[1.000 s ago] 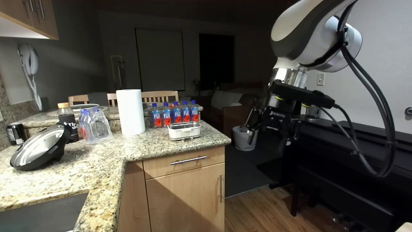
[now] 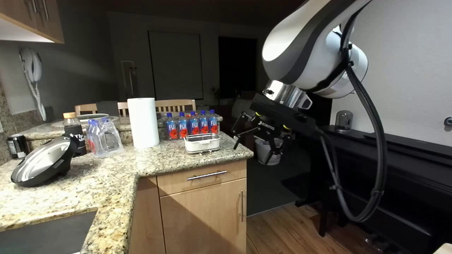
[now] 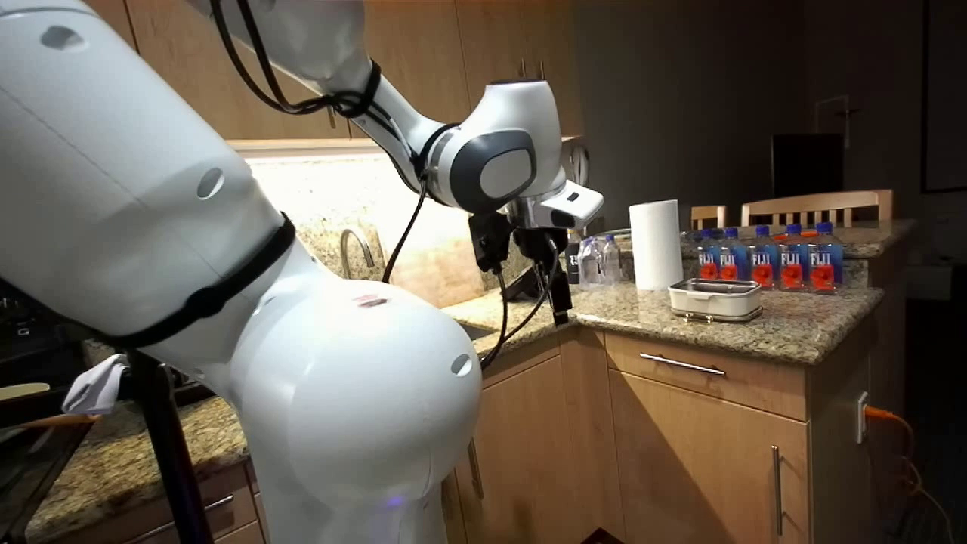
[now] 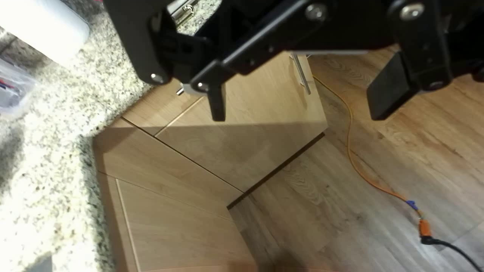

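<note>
In exterior view 1 my gripper (image 2: 252, 153) hangs in the air to the right of the counter's corner, tilted, its fingers spread. The wrist view shows the open gripper with cabinet fronts and floor below and nothing between its fingers. A white rectangular container (image 2: 202, 143) with a metal clasp stands on the granite counter (image 2: 165, 163) near its right end. Behind it, several Fiji water bottles (image 2: 194, 126) form a row. To their left a white paper towel roll (image 2: 143, 122) stands upright.
Clear plastic bottles (image 2: 106, 137), a dark-labelled bottle (image 2: 74, 132), a black can (image 2: 18, 146) and a tilted black-rimmed lid (image 2: 46, 161) occupy the counter's left side. An orange cable (image 4: 351, 140) runs along the floor. Bare granite lies in front of the paper towel roll.
In exterior view 1 the arm and gripper have moved left, towards the counter, and the gripper has tilted. The objects on the counter have stayed put.
</note>
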